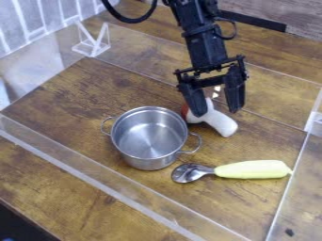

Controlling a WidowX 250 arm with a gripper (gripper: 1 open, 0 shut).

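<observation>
My gripper [213, 100] is open, its two fingers hanging over a white-handled object with a red head [216, 120] that lies on the wooden table, partly hidden behind the fingers. A steel pot [149, 138] with two side handles stands left of it. In front lies a utensil with a pale yellow handle [251, 169] and a round steel head.
The wooden table [75, 113] is clear to the left and at the back right. A small white stand [92, 38] is at the back left. Clear panels edge the work area.
</observation>
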